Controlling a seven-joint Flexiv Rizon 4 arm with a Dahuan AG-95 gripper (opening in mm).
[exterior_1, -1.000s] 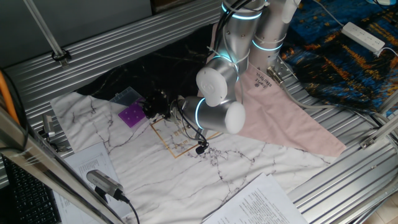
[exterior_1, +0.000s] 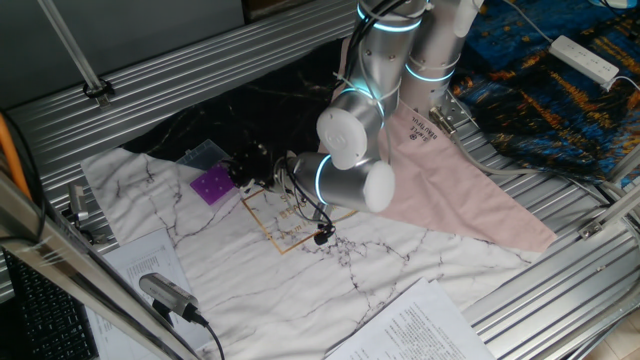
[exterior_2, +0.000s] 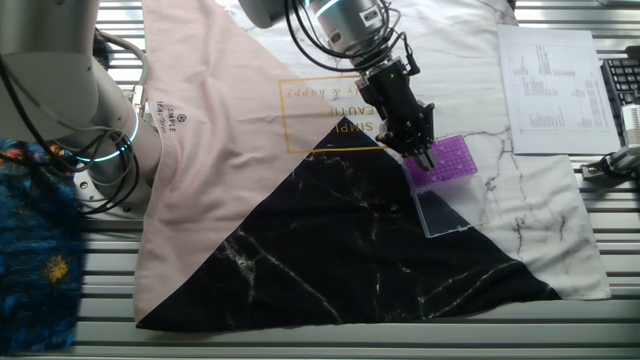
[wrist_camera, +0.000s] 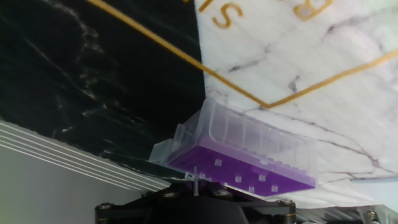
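A small box with a purple, dotted rack (exterior_2: 450, 162) and a clear lid (exterior_2: 447, 212) lies on the cloth, the lid spread out on the black side. In the wrist view its purple face (wrist_camera: 249, 174) fills the lower middle, with clear walls (wrist_camera: 249, 130) beyond it. My gripper (exterior_2: 427, 160) points down at the box, its narrow tips close together by the purple rack. From above, the gripper (exterior_1: 240, 178) sits against the rack's right side. Whether anything is pinched between the tips is too small to tell.
Beneath everything is a marble-print cloth (exterior_1: 200, 270) with black and pink (exterior_1: 460, 190) parts. Printed sheets (exterior_1: 415, 330) lie at the front, and a grey device (exterior_1: 170, 293) with a cable stands near the keyboard (exterior_1: 45, 310). Bare white cloth surrounds the box's outer side.
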